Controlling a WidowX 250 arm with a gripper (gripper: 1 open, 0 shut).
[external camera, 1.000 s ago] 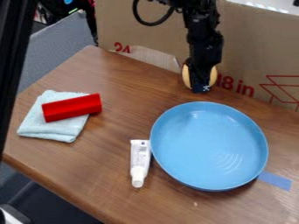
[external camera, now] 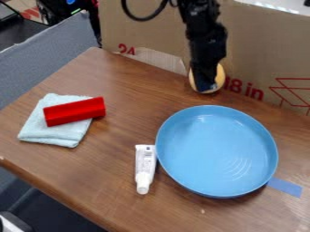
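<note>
My gripper (external camera: 206,83) hangs at the back of the table, shut, in front of a yellowish round object (external camera: 216,76) by the cardboard wall; whether anything is between its fingers is hidden. A blue plate (external camera: 218,154) sits at the right, with a white tube (external camera: 144,169) just left of it. A red block (external camera: 75,111) lies on a folded pale cloth (external camera: 51,131) at the left.
A cardboard sheet (external camera: 266,63) stands along the back edge of the wooden table (external camera: 109,190). The table's middle, between cloth and plate, is mostly clear. A grey surface (external camera: 31,63) lies beyond the left edge.
My gripper has risen slightly and shifted a little at the back. The plate, tube, block and cloth have not moved.
</note>
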